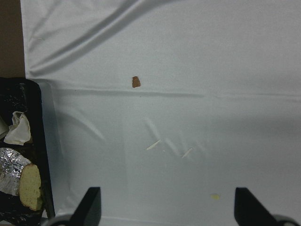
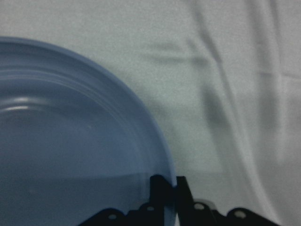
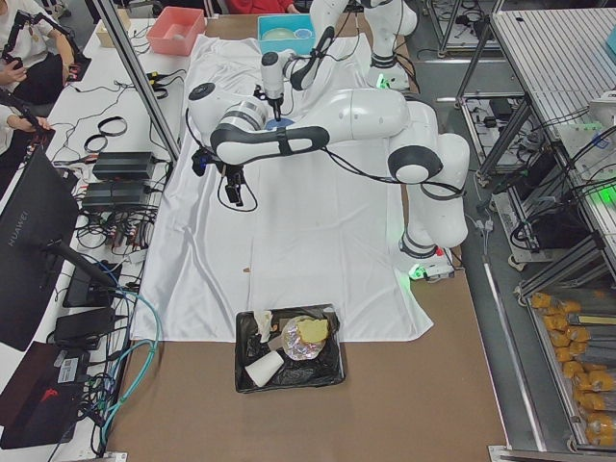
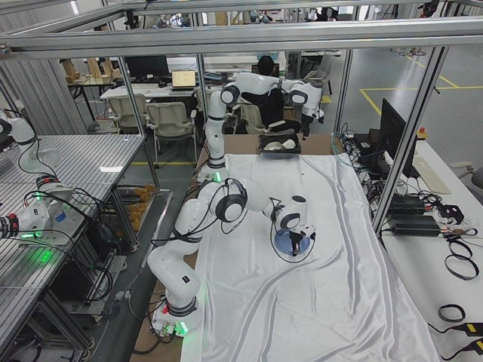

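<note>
A blue round plastic dish (image 2: pixel 61 141) sits on the white cloth; my right gripper (image 4: pixel 296 245) is down at it, and in the right wrist view its fingers are close together on the dish's rim (image 2: pixel 153 122). My left gripper (image 3: pixel 232 191) hangs open over the cloth with nothing between its fingers. The left wrist view shows a black tray (image 1: pixel 36 117) with crumpled tissue (image 1: pixel 19 129), foil (image 1: pixel 10 169) and a slice of bread or cake (image 1: pixel 29 186), plus a small brown scrap (image 1: pixel 136 82) and pale bits on the cloth.
A turquoise bin (image 3: pixel 269 43) stands at the far end of the table and a red bin (image 3: pixel 176 34) on the side bench. Monitors and cables line that bench. The middle of the cloth is mostly clear.
</note>
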